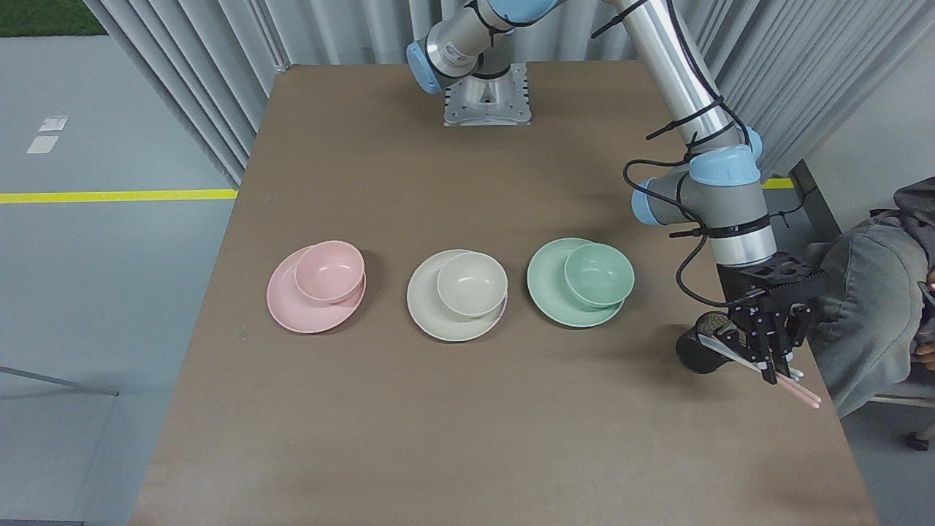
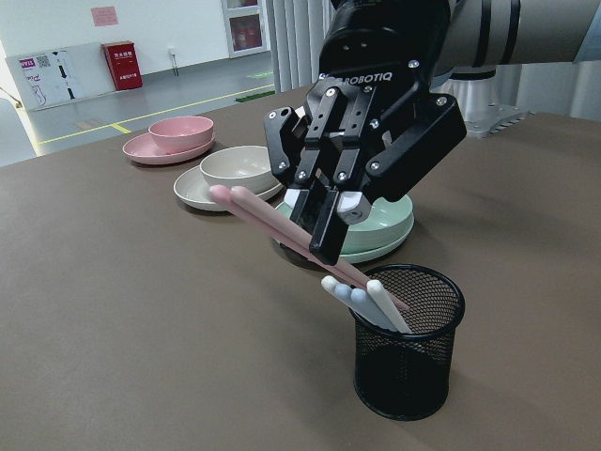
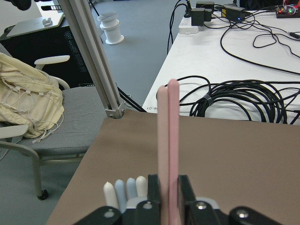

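My gripper [image 2: 329, 202] is shut on two pink chopsticks [image 3: 173, 136], which slant out past its fingers above the black mesh cup [image 2: 402, 366]; their far ends sit at or over its rim. White and light blue chopsticks [image 3: 119, 192] stand in that cup at the table's right side. Left to right in the front view sit a pink bowl [image 1: 329, 270] on a pink plate, a white bowl [image 1: 471, 282] on a white plate and a green bowl [image 1: 598, 273] on a green plate.
The brown table [image 1: 456, 421] is clear in front and behind the dishes. A seated person [image 1: 868, 298] is beside the right edge. The wrist view shows a white desk [image 3: 187, 65] with coiled cables and a chair.
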